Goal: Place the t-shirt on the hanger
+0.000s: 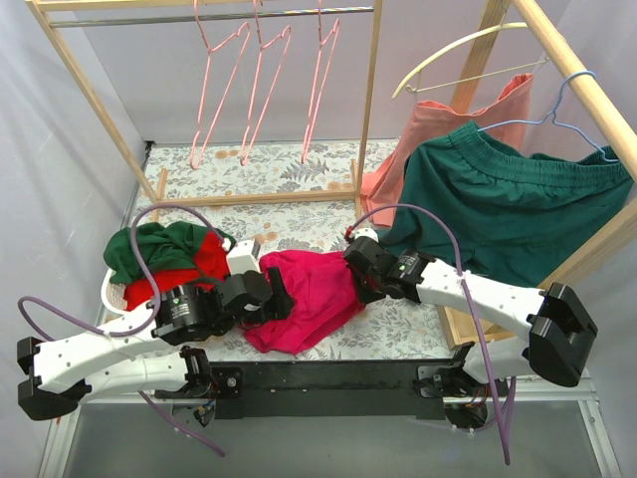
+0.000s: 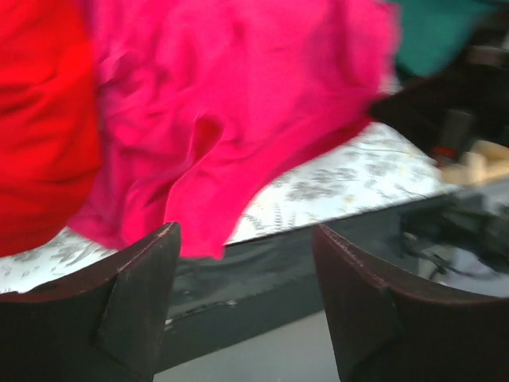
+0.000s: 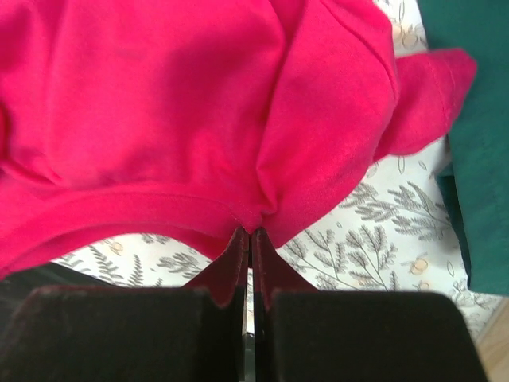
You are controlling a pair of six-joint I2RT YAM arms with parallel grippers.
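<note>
The crimson t-shirt [image 1: 309, 299] lies bunched on the patterned mat between both arms. In the right wrist view my right gripper is shut on the shirt's [image 3: 183, 135] lower edge. My left gripper stands open just off the shirt [image 2: 215, 167], its two fingers apart and no cloth between them. Three pink hangers [image 1: 264, 90] hang from the metal rod [image 1: 209, 17] at the back, with nothing on them.
A white basket [image 1: 111, 295] with red cloth [image 1: 194, 269] and green cloth [image 1: 164, 246] stands at the left. Green shorts [image 1: 508, 209] and a salmon garment [image 1: 453, 129] hang at the right. Bare mat [image 1: 299, 225] shows behind the shirt.
</note>
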